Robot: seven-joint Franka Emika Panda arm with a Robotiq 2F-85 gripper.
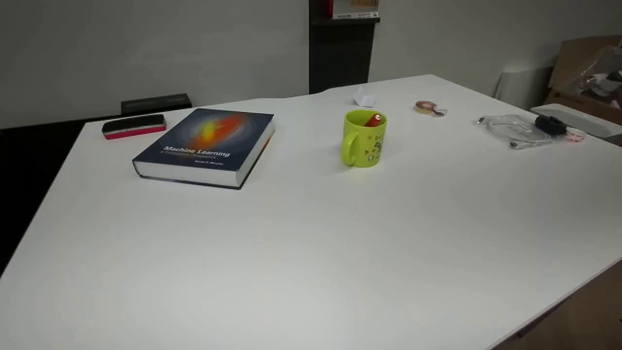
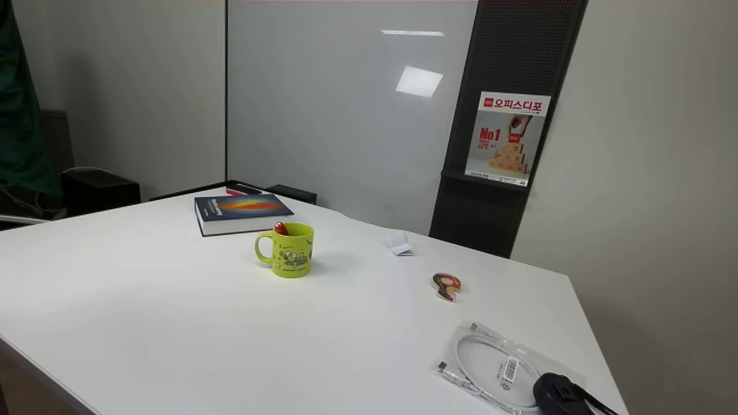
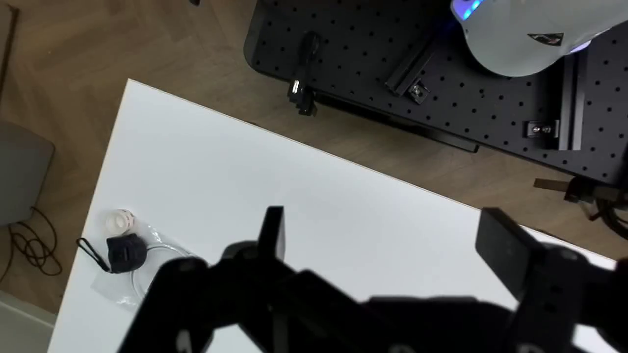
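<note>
In the wrist view my gripper stands open above the white table, with nothing between its widely parted fingers. Neither exterior view shows the gripper or arm. A yellow-green mug (image 1: 364, 148) stands upright near the middle of the table, with a red-capped item (image 1: 373, 120) inside it. Left of the mug lies a thick dark-blue Machine Learning book (image 1: 207, 143), cover up. Behind the book's left side is a black and red eraser-like block (image 1: 134, 126). The mug and book are outside the wrist view.
At the right lie a bagged white cable (image 2: 484, 359) and a black strapped item (image 3: 126, 253), with a tape roll (image 3: 120, 221) beside them. Another tape piece (image 2: 447, 285) and folded white paper (image 2: 399, 243) lie towards the back. The table's front (image 1: 280, 274) is bare.
</note>
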